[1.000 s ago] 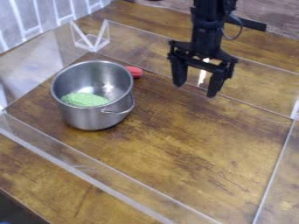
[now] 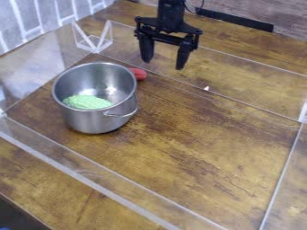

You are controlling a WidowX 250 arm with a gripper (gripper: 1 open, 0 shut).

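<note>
My black gripper [image 2: 163,52] hangs near the top middle of the camera view, open, with nothing visible between its fingers. It is above and behind a steel pot [image 2: 93,113] on the left, which has a pale green item [image 2: 86,101] inside. A small red object [image 2: 138,74] lies just behind the pot's right side, below and left of my gripper.
The wooden floor [image 2: 204,162] is mostly bare. Clear panels border the area on the left and right. A white wire-like piece [image 2: 93,38] stands at the back left. A small white speck lies right of centre.
My gripper has moved left and toward the back, away from the right side of the area. The pot and red object have not visibly moved.
</note>
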